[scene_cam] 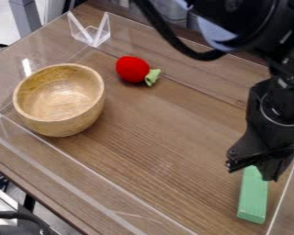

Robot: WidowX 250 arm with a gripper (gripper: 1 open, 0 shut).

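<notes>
My black gripper (263, 167) is at the right, shut, its fingertips just over the upper end of a green rectangular block (253, 198) lying near the table's front right. I cannot tell whether it touches the block; nothing clearly shows between the fingers. The arm reaches in from the top and hides part of the table's back right.
A wooden bowl (59, 99) sits at the left. A red object with a green top (133, 70) lies behind it to the right. A clear plastic holder (91, 29) stands at the back left. The middle of the wooden table (143, 165) is clear.
</notes>
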